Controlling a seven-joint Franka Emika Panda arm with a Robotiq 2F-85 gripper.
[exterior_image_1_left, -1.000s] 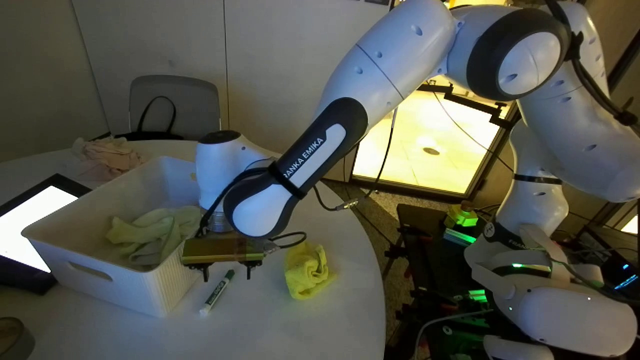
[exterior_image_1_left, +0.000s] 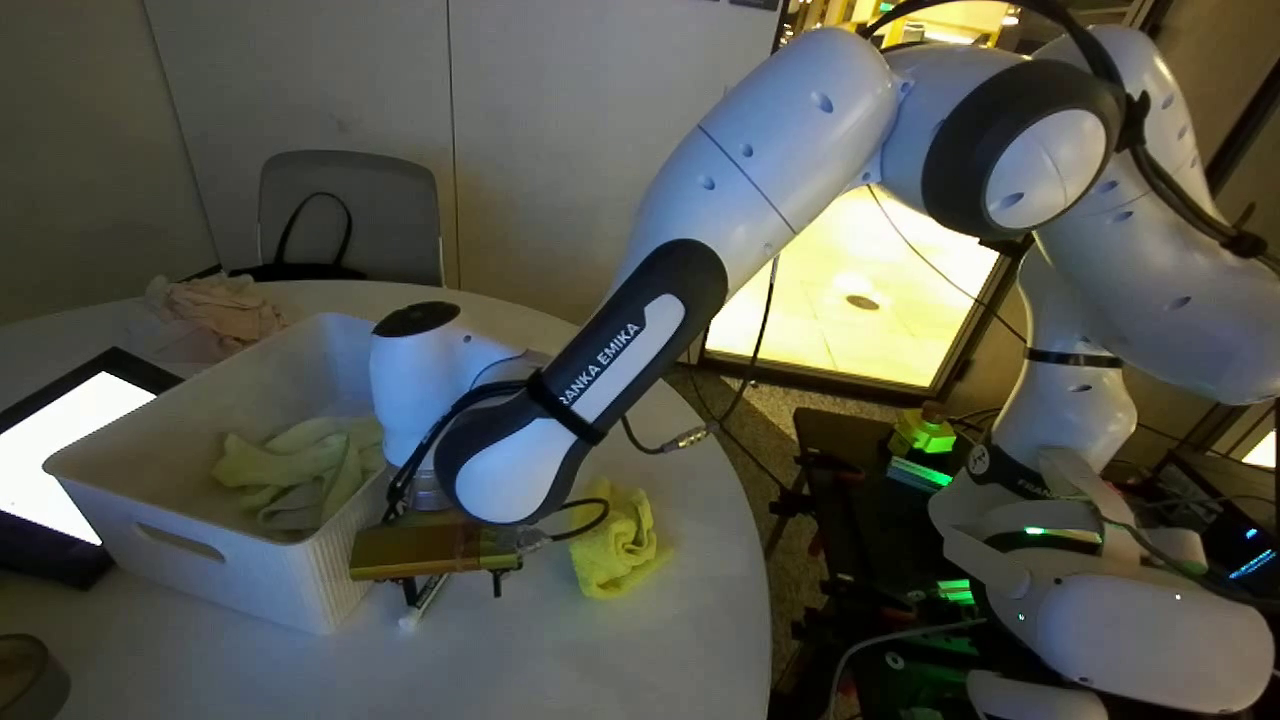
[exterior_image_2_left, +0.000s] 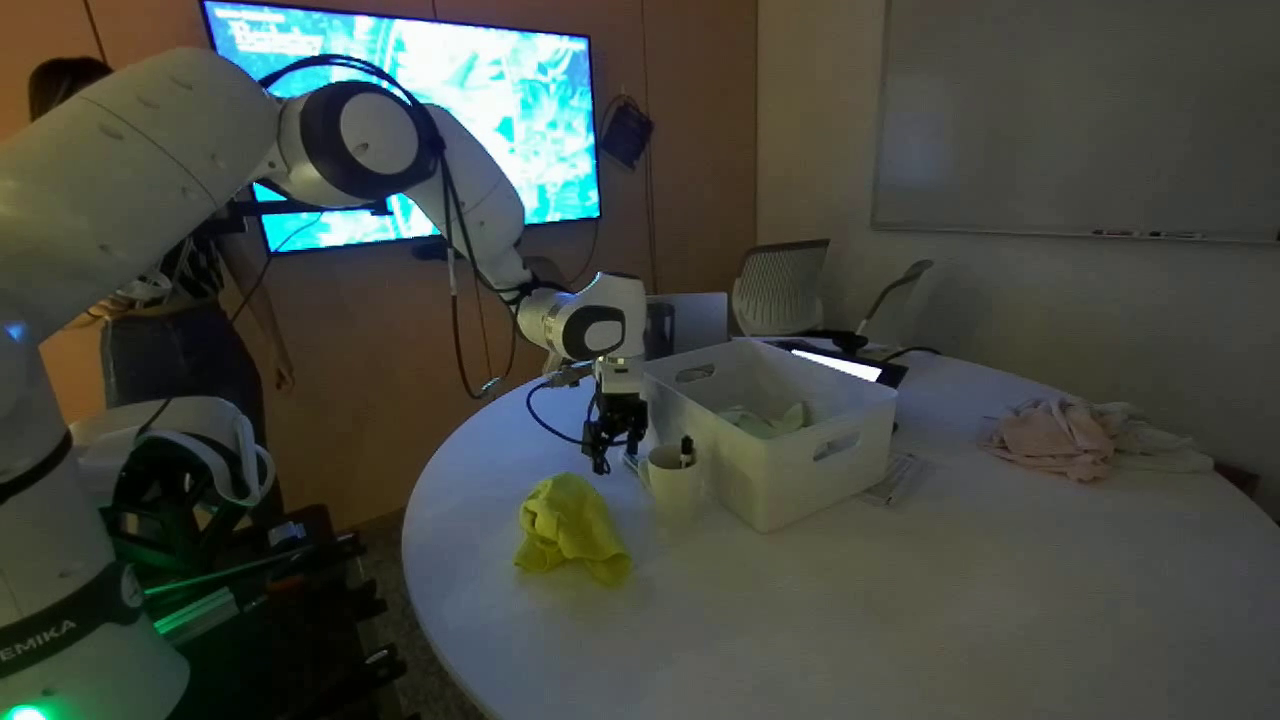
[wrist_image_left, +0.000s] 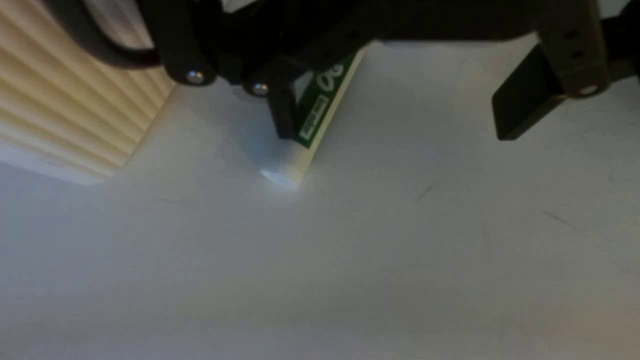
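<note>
A white marker with a green label (wrist_image_left: 318, 111) lies on the table beside the ribbed white box. My gripper hangs low over the table with its fingers wide apart. In the wrist view the left finger (wrist_image_left: 282, 111) overlaps the marker, while bare table shows between the fingertips. In exterior view 1 the gripper (exterior_image_1_left: 456, 589) covers most of the marker, leaving its near white end (exterior_image_1_left: 411, 619) in sight. Whether a finger touches the marker I cannot tell.
The white box (exterior_image_1_left: 228, 576) holds pale green cloths (exterior_image_1_left: 288, 468). A crumpled yellow cloth (exterior_image_2_left: 570, 528) lies on the table. By the box stands a white cup (exterior_image_2_left: 674, 486) with a dark pen in it. Pink cloth (exterior_image_2_left: 1056, 438) lies farther off. The front of the table is clear.
My gripper has come down and slightly to the left in exterior view 1. It now hides most of the marker, which showed whole before. The cloths and box stay put.
</note>
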